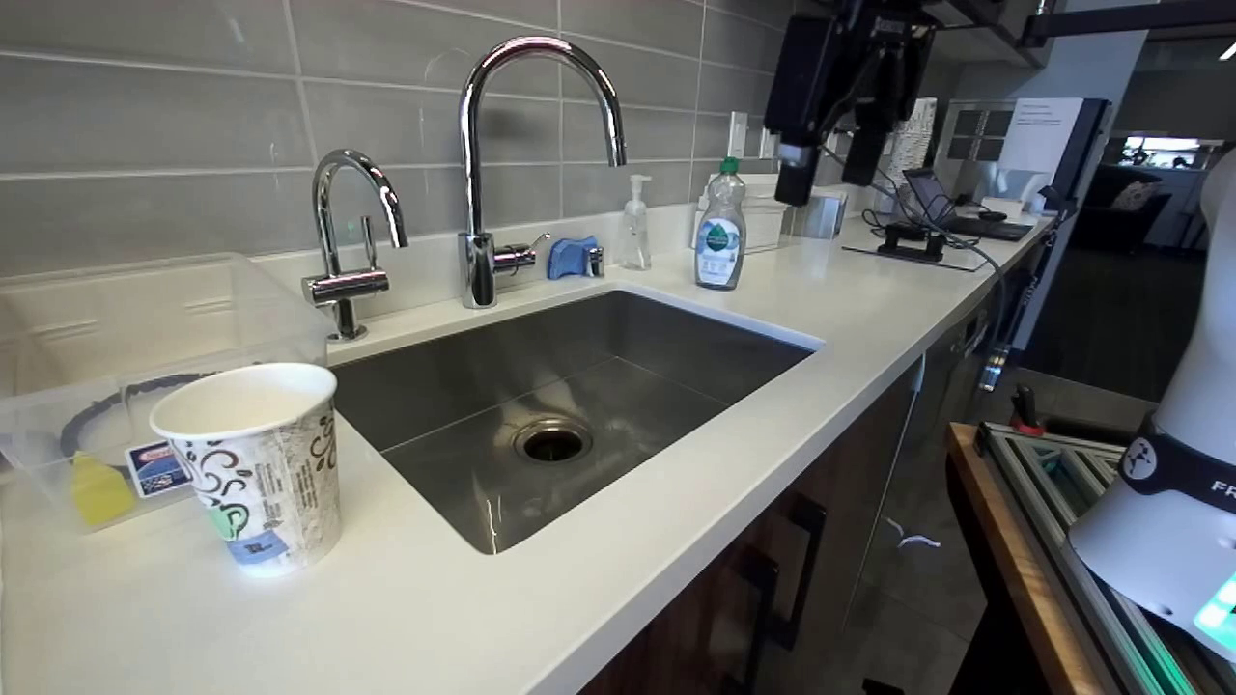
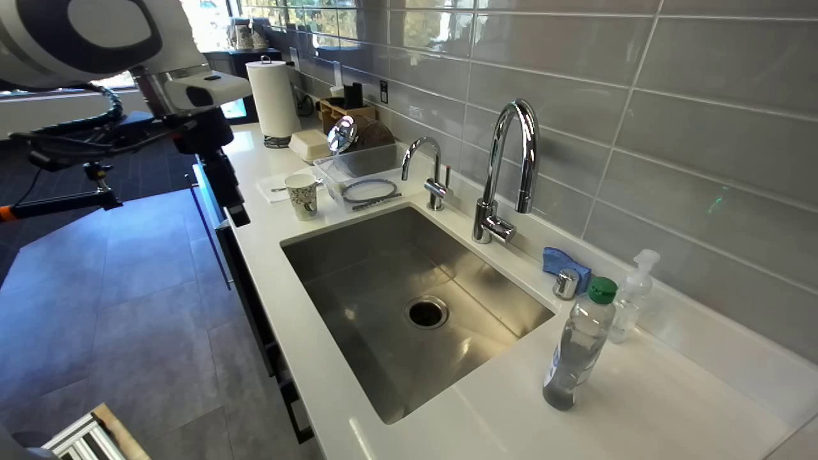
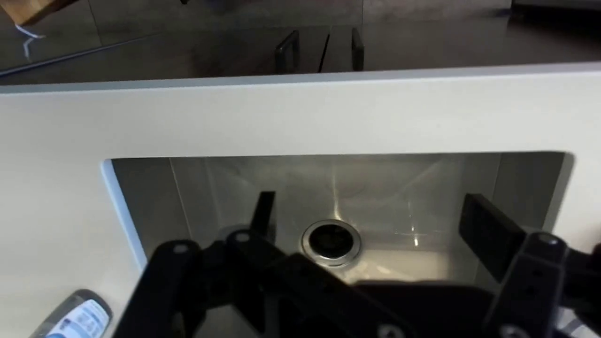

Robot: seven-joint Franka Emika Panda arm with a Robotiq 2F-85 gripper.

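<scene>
My gripper is open, its two black fingers wide apart with nothing between them. In the wrist view the steel sink (image 3: 225, 180) and its dark drain (image 3: 331, 241) lie below the gap. From exterior view 1 the gripper (image 1: 828, 180) hangs in the air at the upper right, above counter height. A patterned paper cup (image 1: 261, 486) stands upright on the counter left of the sink. A clear soap bottle with a green cap (image 1: 719, 237) stands upright at the sink's far right corner; part of this bottle (image 3: 79, 318) shows at the wrist view's lower left.
A tall chrome faucet (image 2: 491, 184) and a smaller tap (image 2: 429, 168) rise behind the sink. Beside them are a blue sponge (image 1: 568, 257) and a pump bottle (image 1: 634, 226). A clear bin (image 1: 174, 313) sits by the cup. The sink basin is empty.
</scene>
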